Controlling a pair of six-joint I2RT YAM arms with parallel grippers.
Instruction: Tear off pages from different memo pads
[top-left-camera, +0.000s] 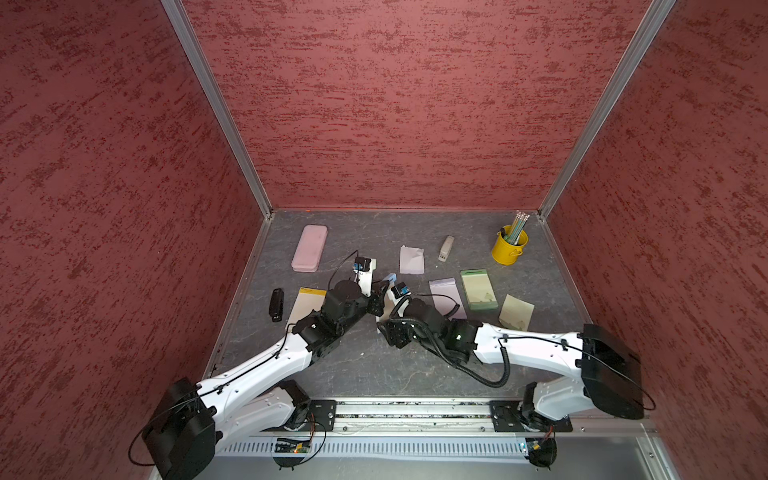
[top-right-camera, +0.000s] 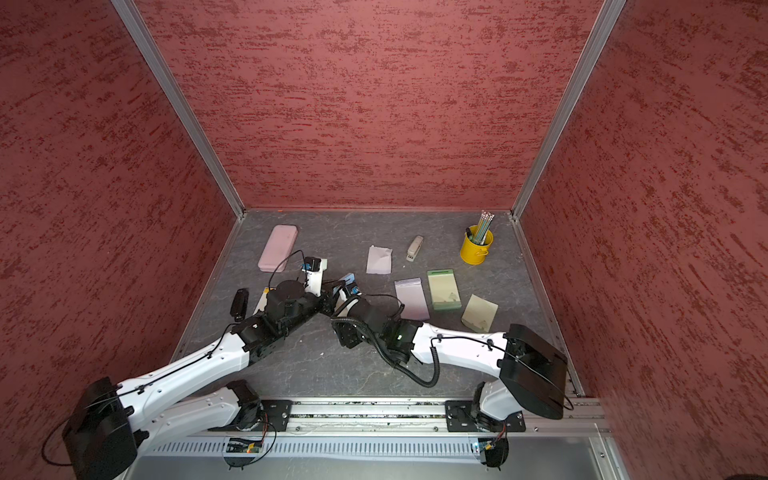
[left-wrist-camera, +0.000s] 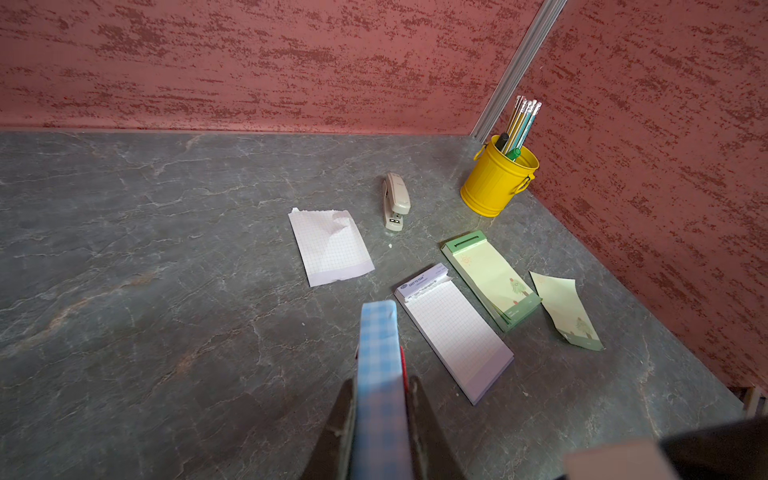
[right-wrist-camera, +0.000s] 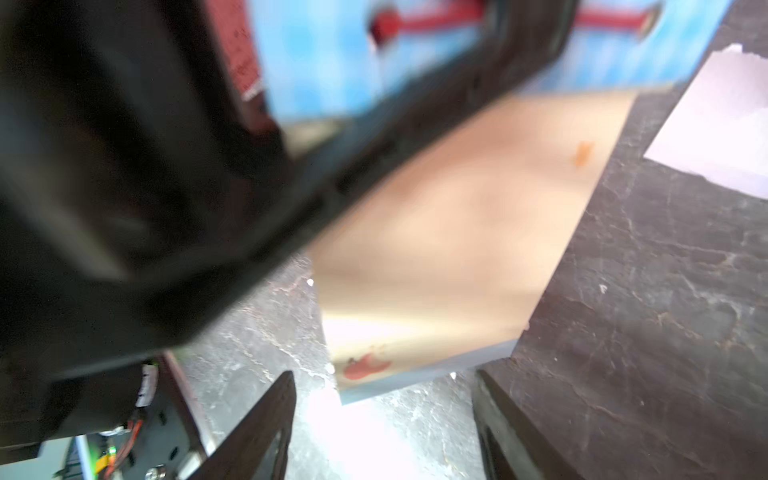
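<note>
My left gripper is shut on a blue-checked memo pad (left-wrist-camera: 377, 336), held raised near the middle front of the table. In the right wrist view its cream page (right-wrist-camera: 464, 240) hangs below the blue binding, with a left-gripper finger across it. My right gripper stands open just below that page's free edge, nothing visibly between its fingers. A lilac pad (left-wrist-camera: 452, 328) and a green pad (left-wrist-camera: 488, 280) lie to the right. A torn lilac sheet (left-wrist-camera: 328, 244) and a loose green sheet (left-wrist-camera: 564, 308) lie on the table.
A yellow pad (top-left-camera: 308, 300), a black stapler (top-left-camera: 276, 304) and a pink case (top-left-camera: 309, 246) are on the left. A beige stapler (left-wrist-camera: 396, 200) and a yellow pencil cup (left-wrist-camera: 496, 180) stand at the back right.
</note>
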